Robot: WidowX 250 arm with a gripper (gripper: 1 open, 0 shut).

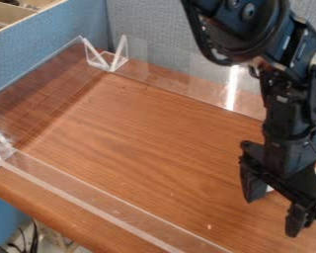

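My black gripper (273, 203) hangs low over the right side of the wooden table, its two dark fingers apart. No object shows between them. A small pale object at the right edge, behind the gripper, is mostly hidden, and I cannot tell what it is.
Clear plastic walls with white corner brackets (108, 57) border the table. The middle and left of the surface are bare. Cables (29, 237) lie off the table at the lower left, and a wooden box (9, 18) stands beyond the blue partition at the upper left.
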